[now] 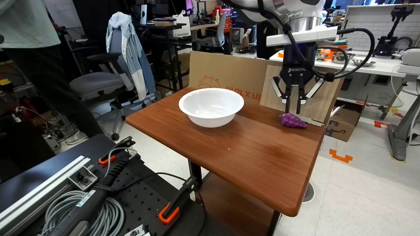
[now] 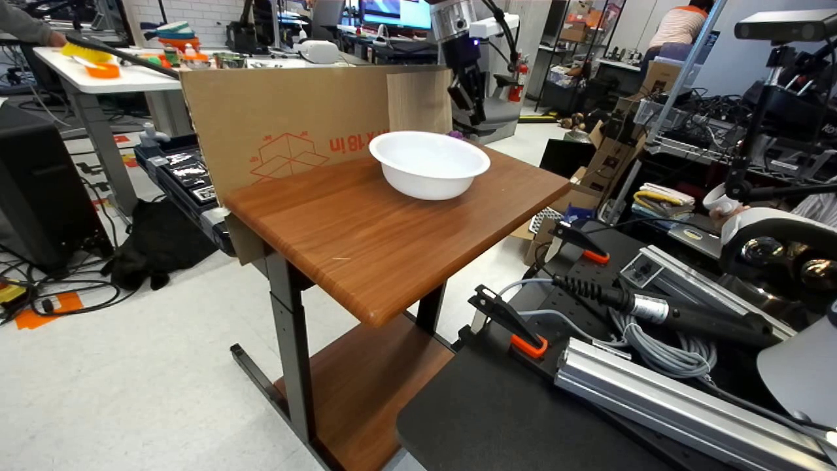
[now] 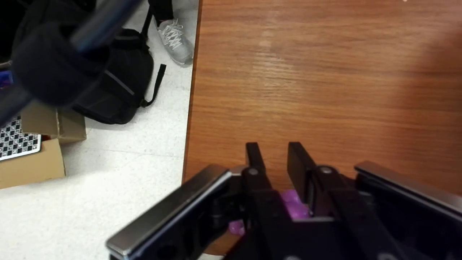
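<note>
A bunch of purple grapes (image 1: 292, 120) lies on the wooden table, close to its back right corner in exterior view 1. Just above it hangs my gripper (image 1: 293, 111), open, fingers pointing down with nothing held between them. In the wrist view the grapes (image 3: 295, 205) show partly below and between the gripper's fingers (image 3: 255, 158), mostly covered by them. A white bowl (image 1: 211, 105) stands upright and apart from the gripper, toward the table's back left. Exterior view 2 shows only a sliver of the grapes behind the bowl (image 2: 429, 165).
Along the table's back edge stands a cardboard panel (image 1: 228, 74), with a wooden board (image 1: 271, 92) close behind the gripper. The front and middle of the tabletop (image 1: 252, 157) are clear. A dark bench with clamps and cables (image 1: 157, 204) sits at the front left.
</note>
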